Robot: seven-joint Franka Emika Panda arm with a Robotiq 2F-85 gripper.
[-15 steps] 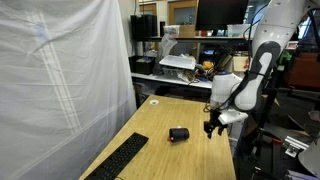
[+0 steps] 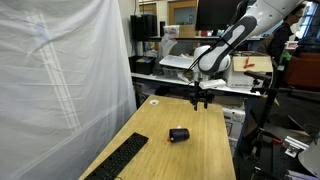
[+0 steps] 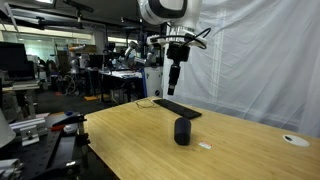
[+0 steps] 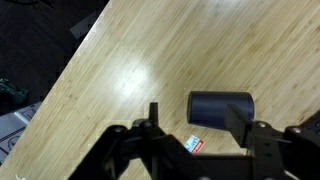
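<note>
A dark, rounded cylindrical object lies on the wooden table; the wrist view shows this black object on its side, below and between the fingers. Above the table my gripper hangs from the white arm, back and to the right of that object in exterior view 1. Seen in exterior view 2, the gripper is well above the tabletop. Its dark fingers are spread wide in the wrist view, and nothing is held.
A black keyboard lies along the table's left side. Beside the dark object is a small red and white item. A white disc rests on the tabletop. Much of the wooden table is bare.
Over the last second the arm has moved toward the back of the table in exterior view 1. The dark object has stayed put.
</note>
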